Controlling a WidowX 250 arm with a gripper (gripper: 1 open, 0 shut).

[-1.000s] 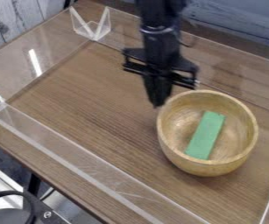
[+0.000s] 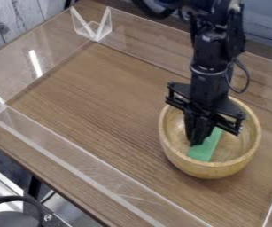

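Observation:
The black gripper reaches down from the top into a round wooden bowl on the right of the table, its tip over a green flat block lying inside. The fingers look shut, with nothing visible between them; the tip partly covers the block's upper end.
The wooden table is clear across its left and middle. A small clear plastic piece stands at the back left. A black cable or object is at the bottom left, off the table's edge.
The gripper has moved down and to the right from above the table's middle into the bowl, over the green block. The bowl stays about where it was.

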